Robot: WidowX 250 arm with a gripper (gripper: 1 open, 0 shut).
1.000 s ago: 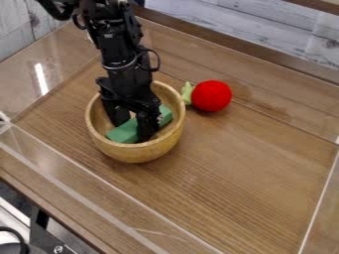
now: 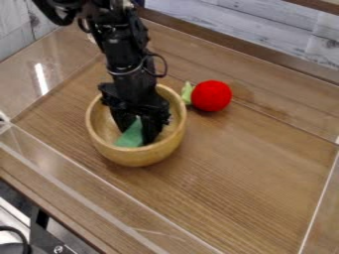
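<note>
My black gripper (image 2: pixel 133 119) reaches down from the top into a light wooden bowl (image 2: pixel 130 155) left of centre. A green object (image 2: pixel 126 139) lies in the bowl, partly hidden beneath the fingers. Whether the fingers are closed on it cannot be made out.
A red round object (image 2: pixel 212 95) with a small pale green piece beside it sits just right and behind the bowl. The wooden table (image 2: pixel 252 179) is clear to the right and front. A white wall or board edges the back and left.
The gripper has shifted slightly within the bowl, and less of the green object now shows, mostly toward the bowl's left.
</note>
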